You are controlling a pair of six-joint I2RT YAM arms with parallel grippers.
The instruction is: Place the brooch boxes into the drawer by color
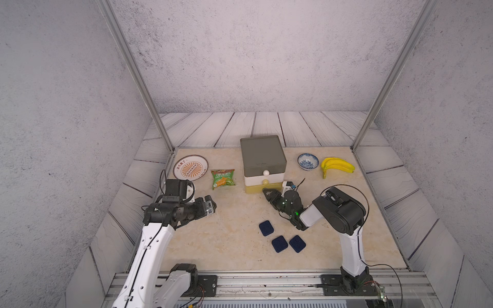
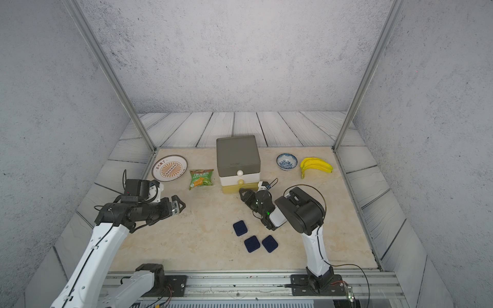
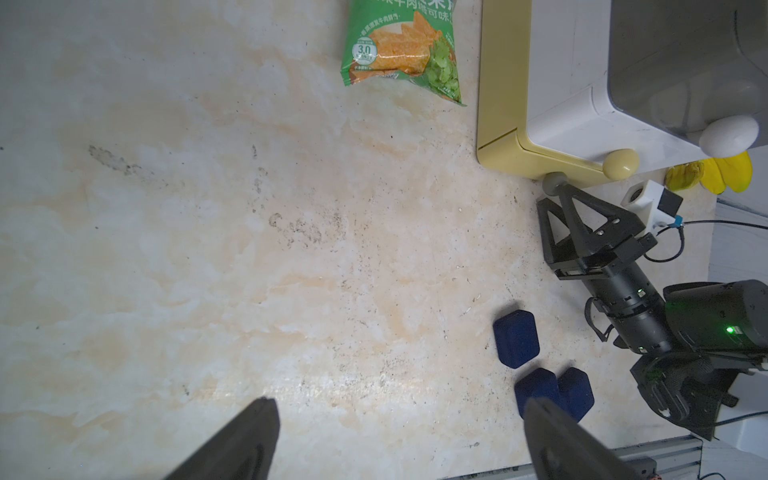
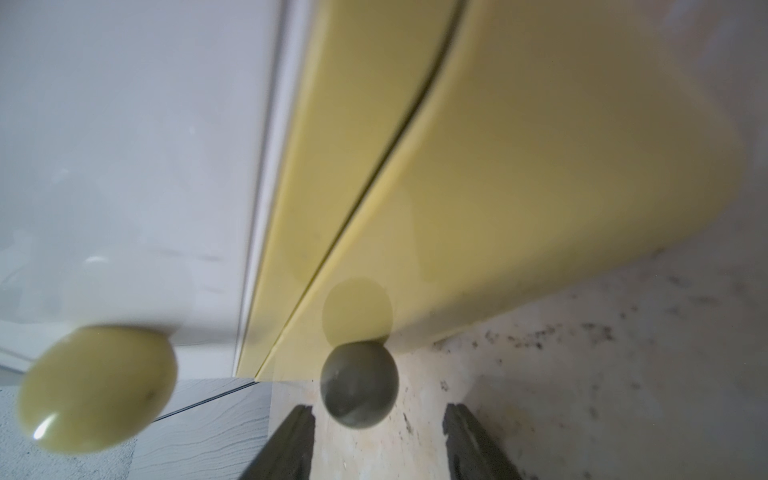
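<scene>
The drawer cabinet (image 1: 263, 156) stands at the back middle, with a grey top, a white drawer and a yellow bottom drawer (image 4: 512, 200); its drawers look shut. The yellow drawer's grey knob (image 4: 360, 388) appears just past and between the tips of my right gripper, whose fingers (image 4: 292, 440) are apart. Three dark blue brooch boxes, one nearer the cabinet (image 1: 266, 228) and a pair (image 1: 279, 243) (image 1: 297, 243) closer to the front, lie on the table in front of my right arm. My left gripper hangs open over bare table, holding nothing.
A green snack bag (image 1: 223, 178) and a round plate (image 1: 191, 167) are left of the cabinet. On its right are a blue-white bowl (image 1: 308, 161) and bananas (image 1: 337, 165). The table's left-centre is clear.
</scene>
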